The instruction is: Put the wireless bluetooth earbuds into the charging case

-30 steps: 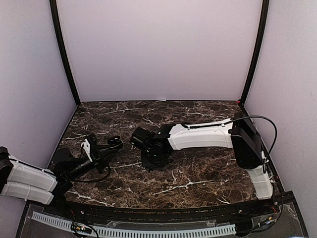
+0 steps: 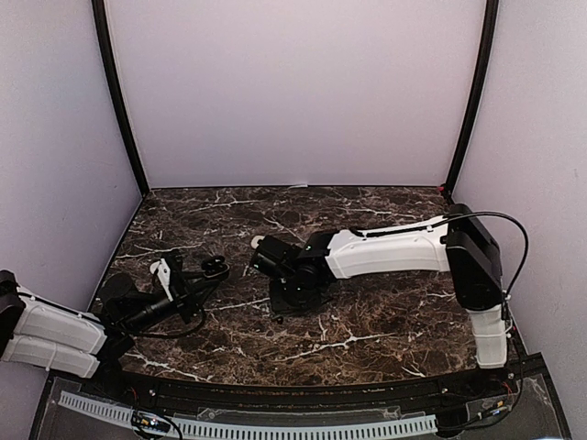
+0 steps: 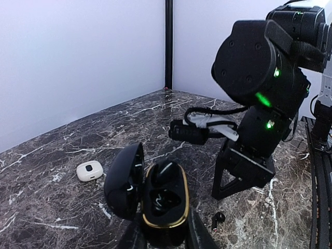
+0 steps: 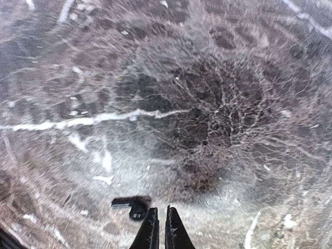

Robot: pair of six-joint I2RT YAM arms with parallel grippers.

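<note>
The charging case (image 3: 165, 199) is black with a gold rim, its lid raised on the left; my left gripper is shut on its lower part, above the table. One round hollow in the case shows dark; I cannot tell what sits inside. The black earbud (image 4: 137, 209) lies on the marble table, stem pointing left in the right wrist view. Just right of it, my right gripper is shut, fingertips almost together and nothing between them. The earbud (image 3: 218, 218) also shows in the left wrist view, below the right gripper.
A small white rounded object with a dark spot (image 3: 90, 170) lies on the table beyond the open lid. The right arm (image 2: 394, 252) reaches across the table's middle. The marble surface (image 2: 358, 339) in front of it is clear.
The right gripper was closer to the earbud; now it is farther right. My right gripper closed next to the earbud on the table and missed it. The earbud lies left of its fingers. The left gripper has hardly moved.
</note>
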